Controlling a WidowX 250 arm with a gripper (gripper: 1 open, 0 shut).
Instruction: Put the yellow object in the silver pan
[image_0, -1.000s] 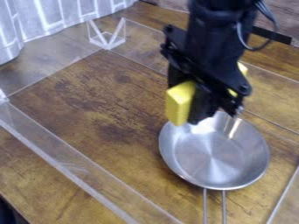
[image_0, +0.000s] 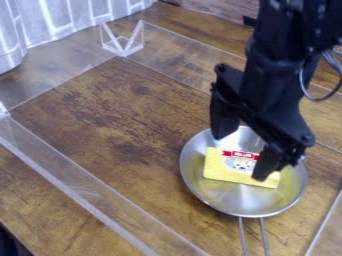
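The yellow object (image_0: 218, 165), a flat block with a red and white printed label, lies inside the silver pan (image_0: 238, 203). Part of its far side is hidden behind the gripper's fingers. Over the pan hangs my black gripper (image_0: 246, 148), open, one of its fingers (image_0: 223, 118) to the left of the other and above the far rim. The right finger reaches down close to the block's right end; whether they touch, I cannot tell. Nothing is held between the fingers.
The pan's wire handle (image_0: 254, 236) points toward the near edge. A clear plastic bracket (image_0: 122, 40) stands at the back left, near a white ribbed object (image_0: 40, 25). Bare wooden table (image_0: 114, 130) fills the left and middle.
The yellow object was up in the gripper; now it lies flat in the pan. The gripper has come lower, its fingers apart.
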